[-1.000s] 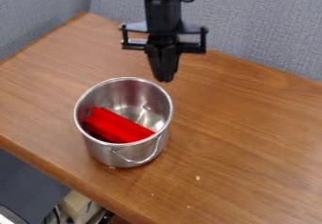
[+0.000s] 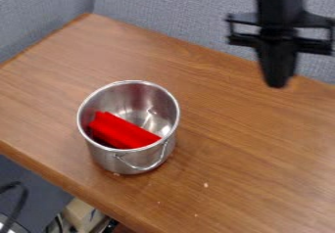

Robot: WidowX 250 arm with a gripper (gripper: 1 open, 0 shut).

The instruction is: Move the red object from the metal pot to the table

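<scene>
A red object (image 2: 123, 131), long and blocky, lies tilted inside the shiny metal pot (image 2: 165, 110), toward its front left. The pot stands upright on the wooden table (image 2: 242, 149), left of the middle. High over the back right of the table hangs my gripper (image 2: 276, 78), black and well apart from the pot. Its fingers point down and overlap into one dark shape, so the gap between them cannot be made out.
Bare wood stretches right of the pot and behind it. Grey padded walls (image 2: 144, 7) close off the back and left. Dark cables (image 2: 14, 203) lie past the table's front left edge.
My gripper has travelled right and away from behind the pot. Pot and red object stay where they were.
</scene>
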